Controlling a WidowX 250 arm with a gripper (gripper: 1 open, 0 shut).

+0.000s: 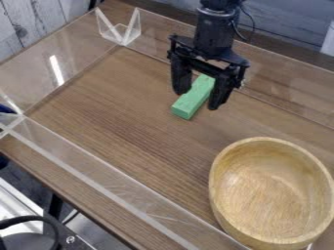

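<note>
My black gripper (201, 78) is over a green rectangular block (192, 102) near the upper middle of the wooden table, partly covering the block's upper end. Whether its fingers are open or shut on anything is unclear from this view.
A large tan bowl (267, 190) fills the lower right. A clear plastic object (119, 25) stands at the upper left. Black cables lie at the bottom left corner. The left and middle of the table are clear.
</note>
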